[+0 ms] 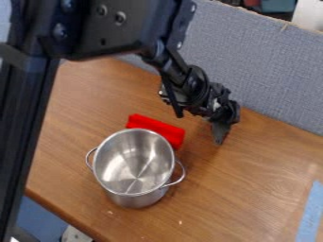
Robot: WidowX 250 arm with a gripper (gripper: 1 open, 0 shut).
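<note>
A steel pot (132,168) with two side handles stands upright on the wooden table at the front left. Just behind it lies a red block (157,125), partly hidden by the pot. My black gripper (221,130) is low over the table to the right of the red block, apart from it, fingertips pointing down. Whether anything is between its fingers, or how wide they stand, is hard to make out.
A grey padded wall (260,71) runs along the back of the table. The right and front right of the wooden table (246,194) are clear, apart from a blue tape strip (311,213).
</note>
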